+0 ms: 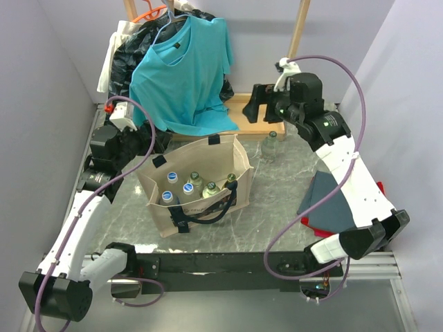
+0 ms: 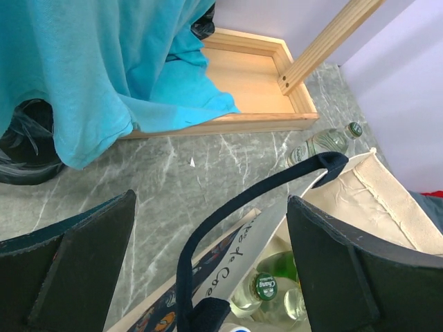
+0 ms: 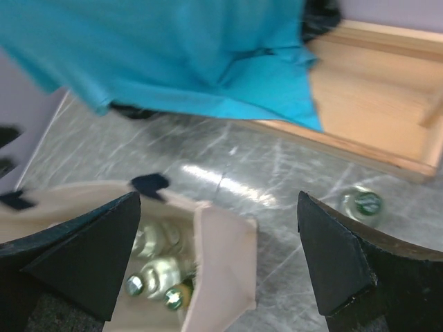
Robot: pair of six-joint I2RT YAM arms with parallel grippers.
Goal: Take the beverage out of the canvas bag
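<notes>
The beige canvas bag (image 1: 156,197) stands on the marble counter, holding several bottles with blue and green caps (image 1: 194,181); its dark handle (image 2: 239,204) arches across the left wrist view. A bottle (image 1: 268,146) stands outside the bag, to its right. My left gripper (image 1: 156,138) hangs over the bag's back left, open, with nothing clearly held between its fingers. My right gripper (image 1: 259,104) is raised above the standing bottle, open and empty, pointing toward the bag.
A turquoise T-shirt (image 1: 180,76) hangs on a wooden rack with a tray (image 1: 246,111) at the back. Folded grey and red cloths (image 1: 322,200) lie at the right. The counter between bag and cloths is clear.
</notes>
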